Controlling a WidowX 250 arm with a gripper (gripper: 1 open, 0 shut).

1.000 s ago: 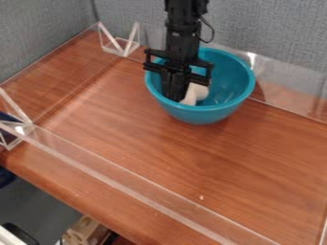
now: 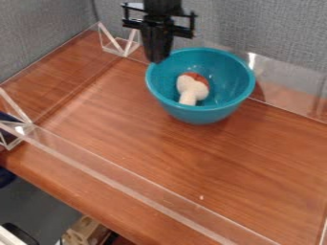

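My black gripper [image 2: 157,50] is raised at the top centre, above the back left rim of a teal bowl [image 2: 225,105]. It looks shut, with nothing visible between its fingers. In the bowl lies a mushroom-like toy [image 2: 192,89] with a pale stem and a reddish cap.
The wooden table [image 2: 128,153] is clear left of and in front of the bowl. Clear panels edge it, with clear triangular brackets [image 2: 118,43] at the back left and left side. Grey padded walls stand behind.
My gripper has risen up and to the left, out of the bowl, uncovering the toy, which remains inside.
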